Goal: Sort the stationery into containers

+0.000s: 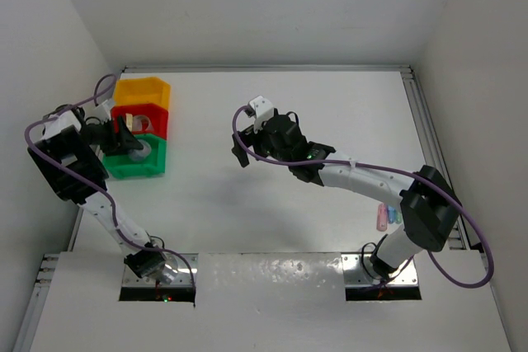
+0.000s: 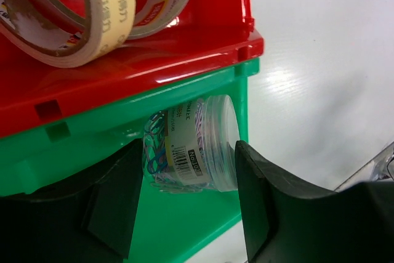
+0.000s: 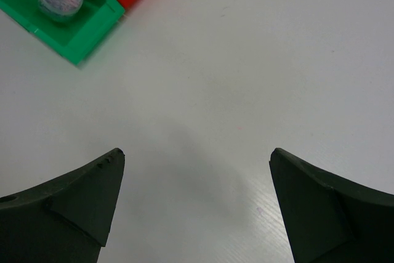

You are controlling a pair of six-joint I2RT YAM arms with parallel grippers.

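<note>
My left gripper is shut on a clear plastic jar of coloured paper clips (image 2: 181, 140), held inside the green container (image 2: 160, 226) near its edge beside the red container (image 2: 191, 53). Tape rolls (image 2: 104, 4) sit in the red container. In the right wrist view the jar (image 3: 64, 1) shows in the green container (image 3: 80, 44) under the left fingers. My right gripper hangs open over bare table, with nothing between its fingers.
A yellow container (image 1: 142, 88) stands behind the red one at the left. Small pink and blue items (image 1: 382, 217) lie at the right front. The middle of the table is clear.
</note>
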